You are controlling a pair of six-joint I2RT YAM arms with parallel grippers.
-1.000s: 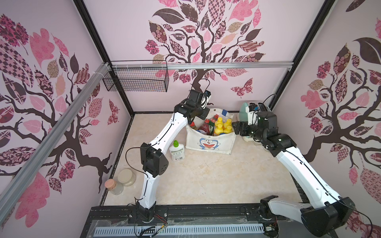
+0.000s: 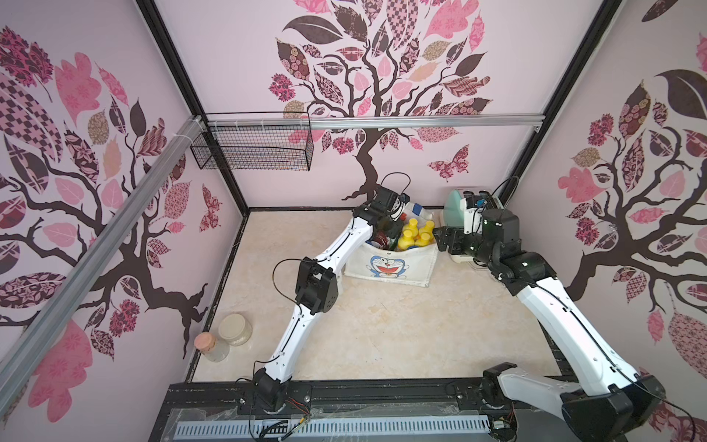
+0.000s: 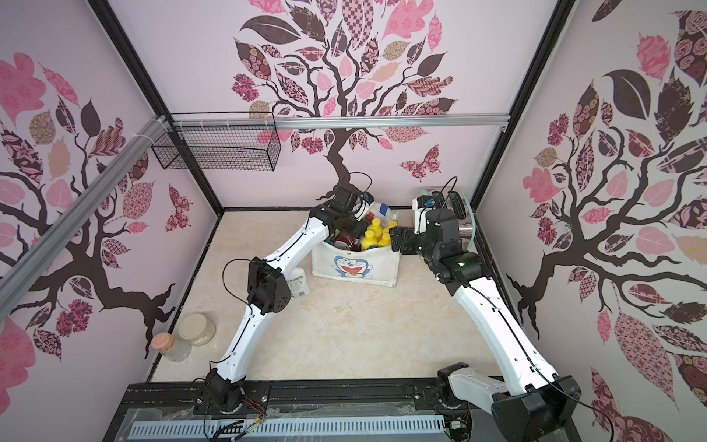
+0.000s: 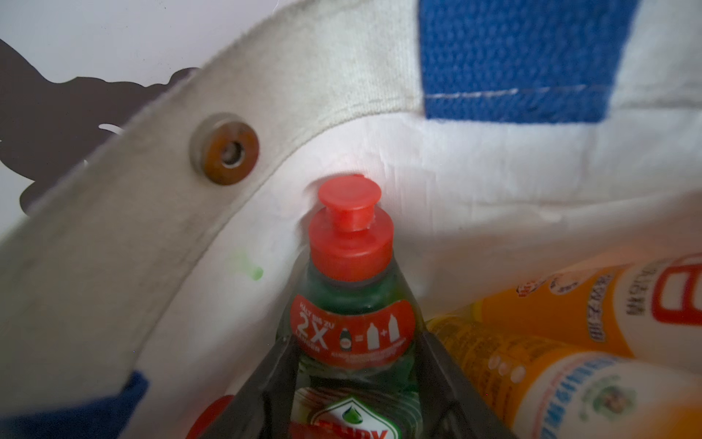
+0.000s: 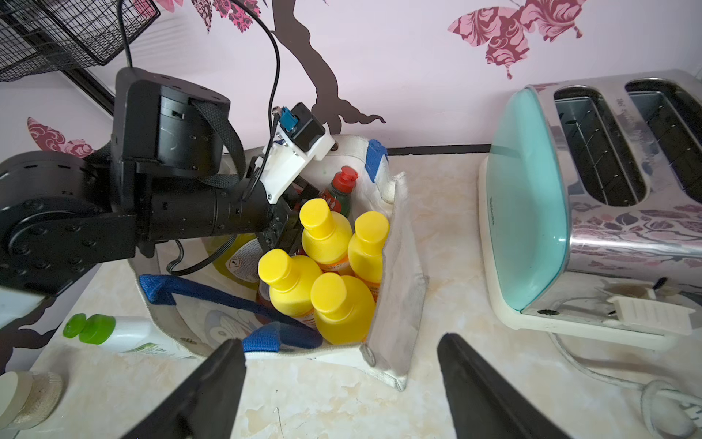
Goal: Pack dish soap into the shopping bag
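Note:
Inside the white shopping bag [image 2: 390, 266], a green dish soap bottle [image 4: 354, 303] with a red cap leans against the inner wall. My left gripper reaches down into the bag, its fingers on either side of that bottle, open. Several yellow-capped bottles [image 5: 332, 292] fill the bag's right side. A white bottle with green caps [image 5: 113, 330] is outside the bag on its left. Right of the bag, my right gripper hovers open with nothing between its fingers.
A toaster [image 5: 585, 212] with a mint side stands to the right of the bag. Two jars [image 2: 234, 329] sit at the table's left edge, and a wire basket [image 2: 254, 146] hangs at the back left. The table's front is clear.
My left gripper has moved right and down from the bag's left edge into its opening. The left arm now covers the green-capped bottle in the top left view. My right arm is almost unmoved.

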